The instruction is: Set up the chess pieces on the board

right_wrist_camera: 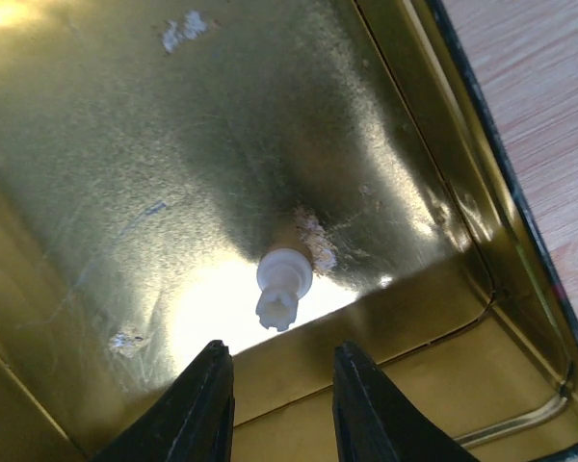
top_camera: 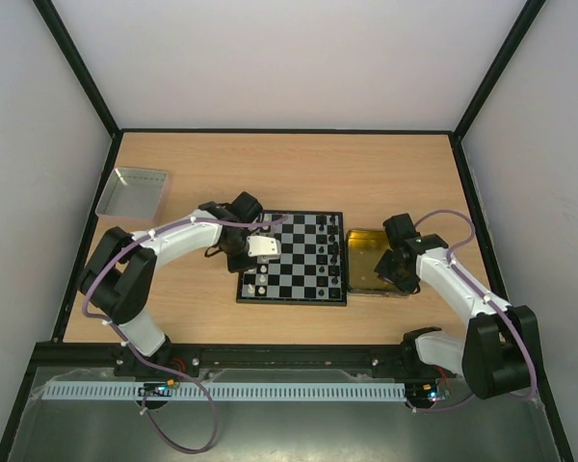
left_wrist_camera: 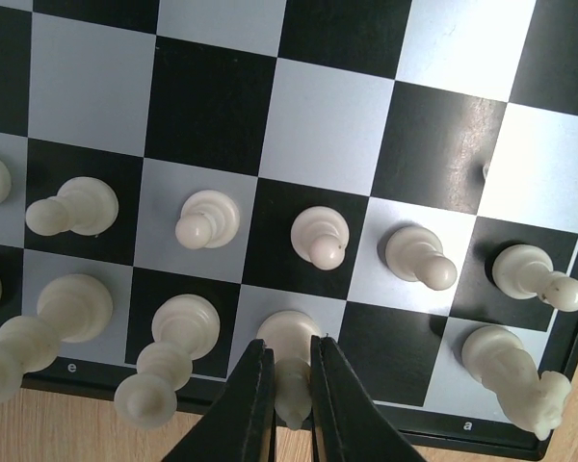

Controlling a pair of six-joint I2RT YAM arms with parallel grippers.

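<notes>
In the left wrist view, my left gripper is shut on a white bishop (left_wrist_camera: pixel 288 332), whose base appears over a light square in the near row of the chessboard (left_wrist_camera: pixel 330 123). White pawns stand in the row beyond it, among them a pawn (left_wrist_camera: pixel 320 237). A white knight (left_wrist_camera: pixel 515 380) occupies the corner square marked a. Over the gold tray (top_camera: pixel 366 255), my right gripper is open with nothing between its fingers. Just beyond its fingertips, a white rook (right_wrist_camera: pixel 284 284) stands upright on the tray floor.
Black pieces (top_camera: pixel 322 269) line the board's right side in the top view. The tray's raised walls (right_wrist_camera: pixel 511 202) surround the rook. A clear bin (top_camera: pixel 135 192) sits at the back left, and the table's far part (top_camera: pixel 289 173) is bare.
</notes>
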